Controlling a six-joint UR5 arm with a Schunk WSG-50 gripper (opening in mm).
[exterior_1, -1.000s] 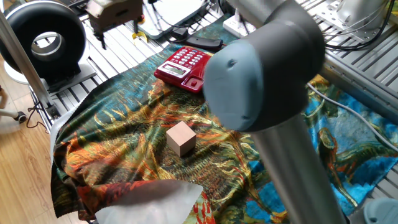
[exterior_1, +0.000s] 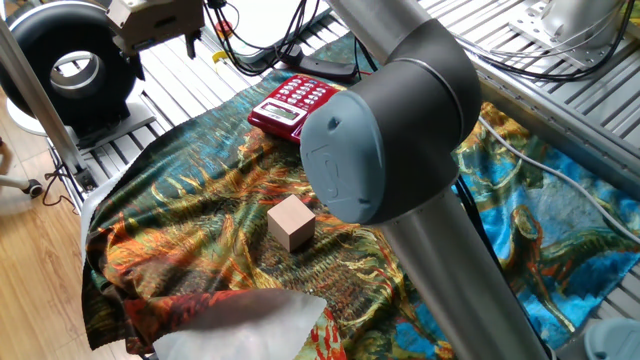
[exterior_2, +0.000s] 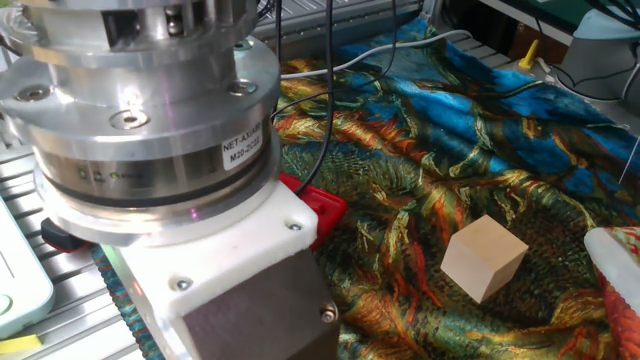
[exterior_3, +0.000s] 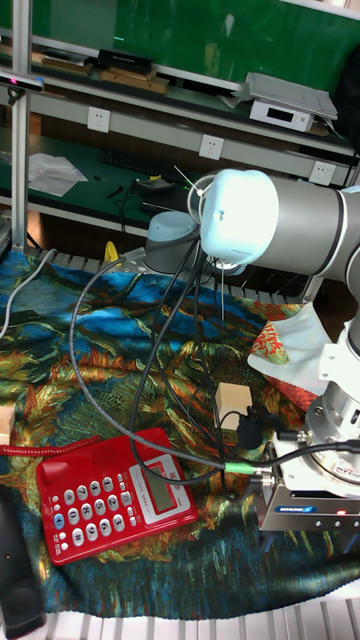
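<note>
A pale wooden cube (exterior_1: 291, 222) rests alone on the patterned cloth, and in exterior view 2 the cube (exterior_2: 485, 258) has clear cloth around it. In exterior view 1 my gripper (exterior_1: 164, 58) hangs at the top left, well away from the cube, its two dark fingers standing apart with nothing visible between them. Only the gripper's body shows in exterior views 2 and 3; its fingertips are out of sight there. A red telephone (exterior_3: 112, 499) with a keypad and small display lies on the cloth.
Off the phone lies a black handset (exterior_3: 16, 560). The cloth's pale underside (exterior_1: 245, 325) is folded up near the cube. A black ring-shaped object (exterior_1: 70, 70) stands at the left. Loose black cables hang by the arm. My forearm (exterior_1: 455, 265) covers part of the cloth.
Over the last second, the arm and gripper shifted left in exterior view 1. Since a second ago almost nothing but my arm has moved. Cube and telephone stay in place.
</note>
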